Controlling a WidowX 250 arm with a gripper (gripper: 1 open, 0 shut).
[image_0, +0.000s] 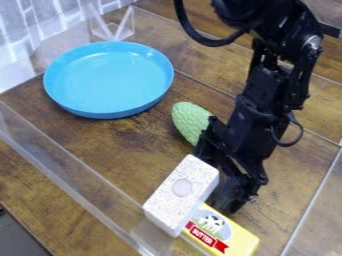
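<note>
My black gripper (225, 172) is low over the wooden board at the right of the view, its fingertips down behind a white speckled block (181, 195); whether anything is between them is hidden. A yellow butter box (218, 235) lies just in front of the block. A green corn-like object (190, 120) lies behind the gripper, to the left of it.
A blue plate (110, 76) sits at the back left of the wooden surface (54, 140). Clear plastic walls edge the area at left and front. The middle left of the board is clear.
</note>
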